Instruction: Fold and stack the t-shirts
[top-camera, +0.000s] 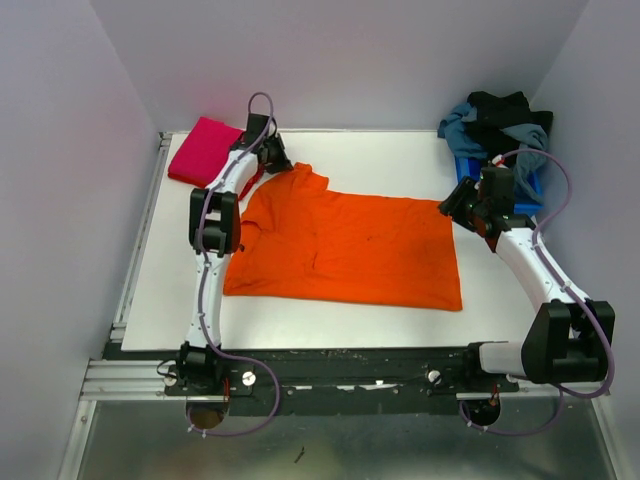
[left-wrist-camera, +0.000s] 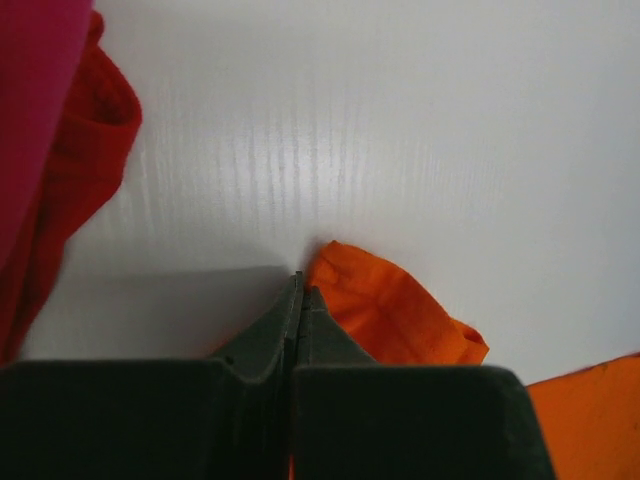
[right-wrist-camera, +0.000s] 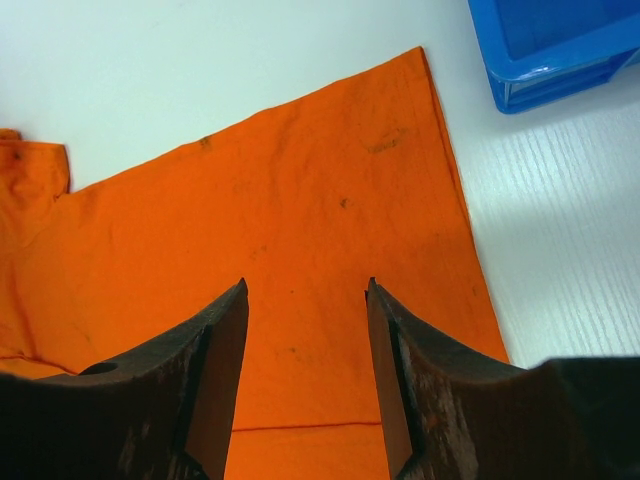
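An orange T-shirt (top-camera: 355, 250) lies spread on the white table, its upper left part bunched. My left gripper (top-camera: 278, 165) is shut at that shirt's upper left corner; in the left wrist view its tips (left-wrist-camera: 300, 285) meet over a small orange flap (left-wrist-camera: 390, 310), and I cannot tell whether cloth is between them. My right gripper (top-camera: 460, 205) is open above the shirt's upper right area, with nothing between its fingers in the right wrist view.
A pink-red folded pile (top-camera: 205, 150) lies at the back left. A blue bin (right-wrist-camera: 530, 75) holding dark and blue cloth (top-camera: 495, 120) stands at the back right. White table (top-camera: 170, 300) is bare around the shirt.
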